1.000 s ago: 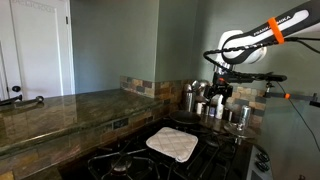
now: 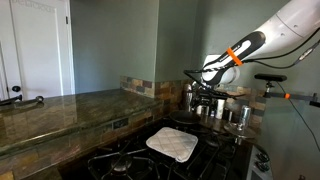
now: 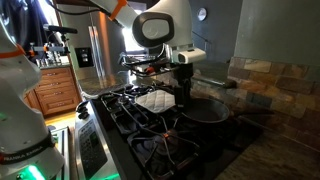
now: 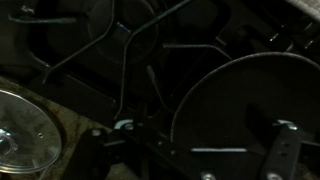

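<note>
My gripper (image 3: 183, 95) hangs open over the stove, close to a black frying pan (image 3: 208, 110). In the wrist view the gripper shows as two dark fingers, and the round pan (image 4: 245, 90) lies beneath and ahead of them. No object is visible between the fingers. From exterior view 1 the gripper (image 2: 203, 97) appears above the dark pan (image 2: 184, 118) at the back of the stove. A pale square cloth or pad (image 2: 174, 143) lies flat on the stovetop.
A glass lid (image 4: 25, 135) rests on the counter at the wrist view's left edge. Bottles and jars (image 2: 232, 108) stand against the tiled wall behind the arm. Burner grates (image 3: 165, 143) cover the stove, and the long counter (image 2: 80, 113) is mostly clear.
In exterior view 1 the arm has swung left and the gripper has come lower, moving from over the bottles towards the pan. The pan and pale cloth have stayed put.
</note>
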